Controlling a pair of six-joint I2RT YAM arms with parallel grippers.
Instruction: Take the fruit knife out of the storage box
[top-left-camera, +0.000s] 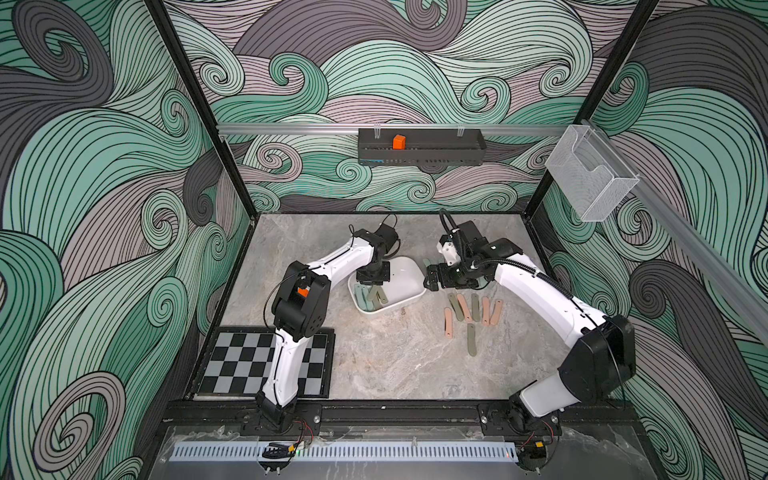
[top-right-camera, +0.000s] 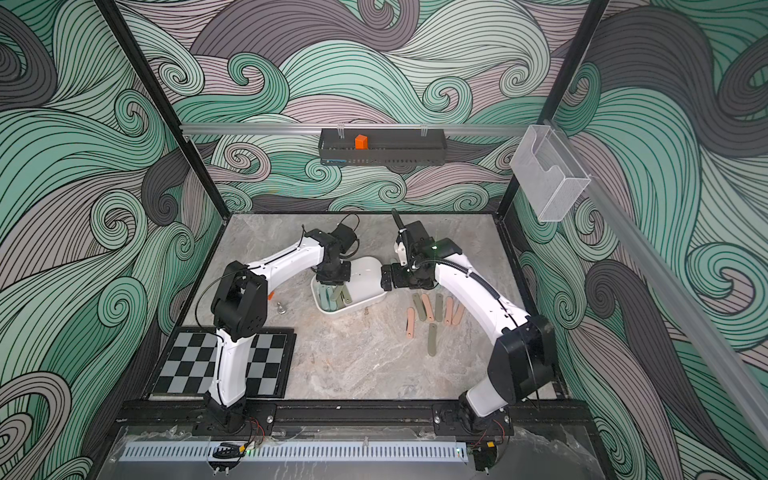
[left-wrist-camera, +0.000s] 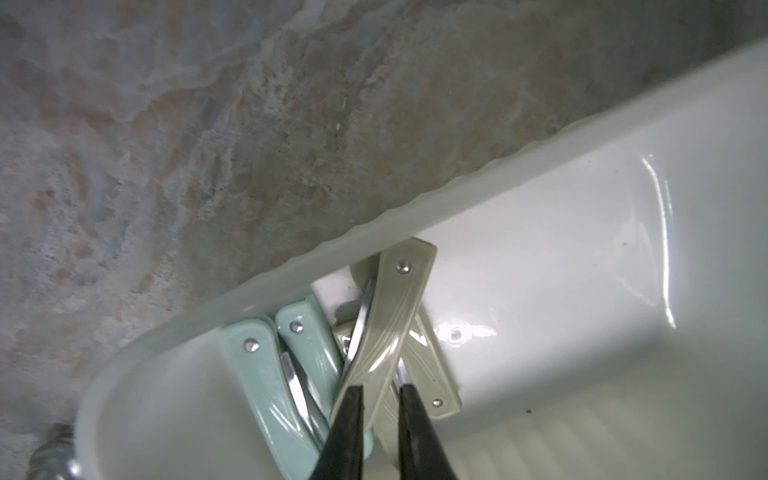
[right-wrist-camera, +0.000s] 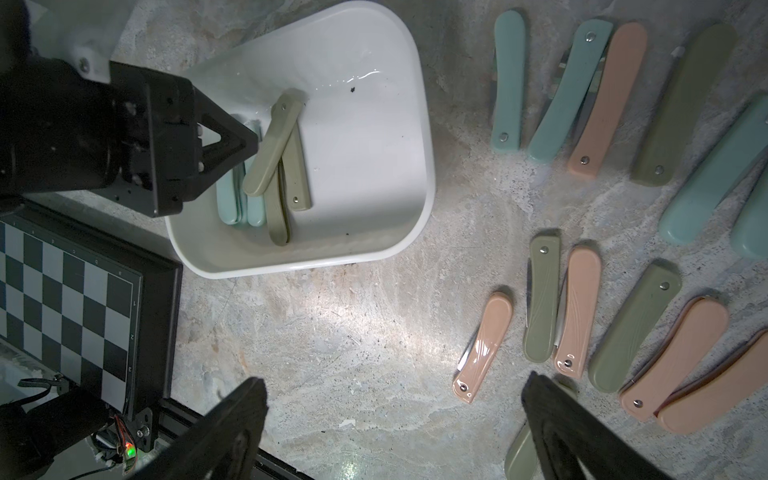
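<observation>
The white storage box (right-wrist-camera: 352, 224) holds several folded fruit knives in its left part: olive ones (left-wrist-camera: 404, 296) crossed over each other and mint ones (left-wrist-camera: 264, 384) beside them. My left gripper is over the olive knives inside the box, its fingertips close together; whether anything is between them cannot be told. My right gripper hangs open above the table to the right of the box, nothing between its fingers.
Several pink, olive and mint knives (right-wrist-camera: 544, 296) lie on the table right of the box. A checkerboard (top-left-camera: 264, 360) is at the front left. The back of the table is mostly clear.
</observation>
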